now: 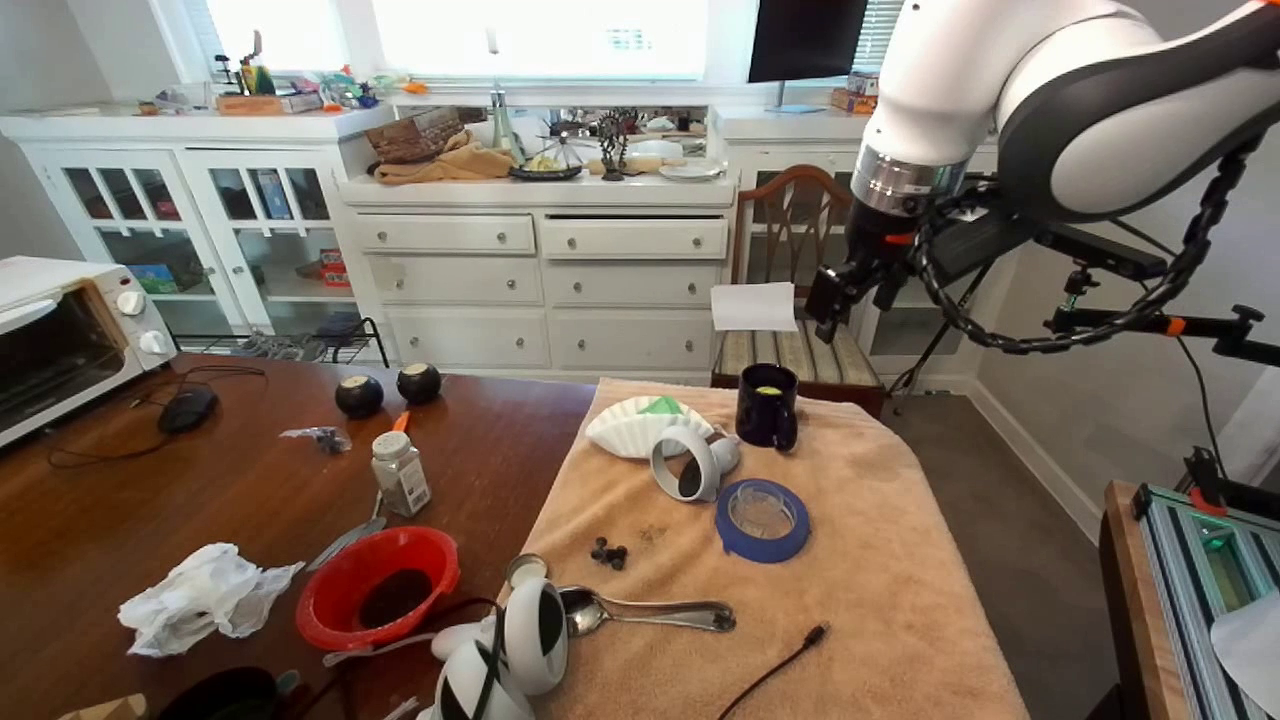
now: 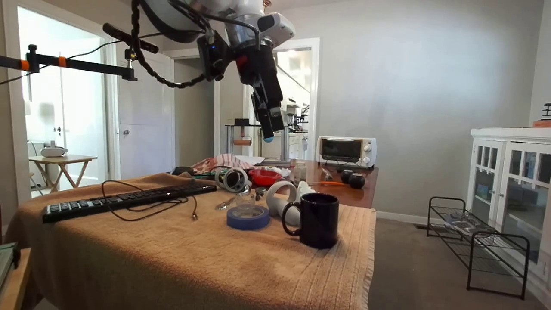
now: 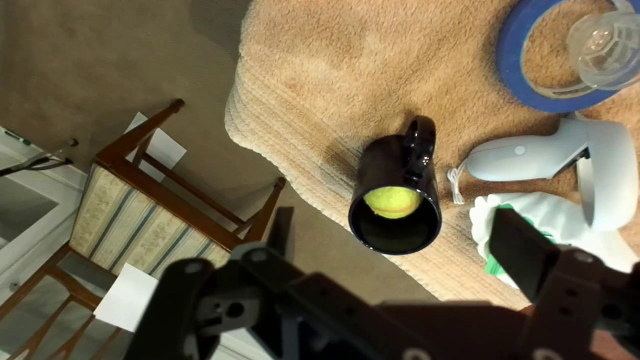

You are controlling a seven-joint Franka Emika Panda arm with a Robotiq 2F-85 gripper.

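A black mug (image 1: 765,408) stands upright on the tan towel near its far edge. In the wrist view a yellow-green ball (image 3: 393,201) shows inside the mug (image 3: 390,162), whose handle points up in that picture. My gripper is open, its dark fingers (image 3: 520,252) wide apart at either side of the mug in that picture, with nothing held. From outside, the gripper (image 1: 828,314) hangs in the air well above the towel, a little right of the mug. The second exterior view also shows the gripper (image 2: 268,135) high over the table.
Close to the mug lie a white controller (image 3: 534,153), a pleated white item with green (image 3: 552,222) and a blue tape roll (image 1: 764,528) with a clear cup inside. A keyboard (image 2: 129,200) lies across the towel. Beyond the towel's edge stands a chair (image 1: 806,350).
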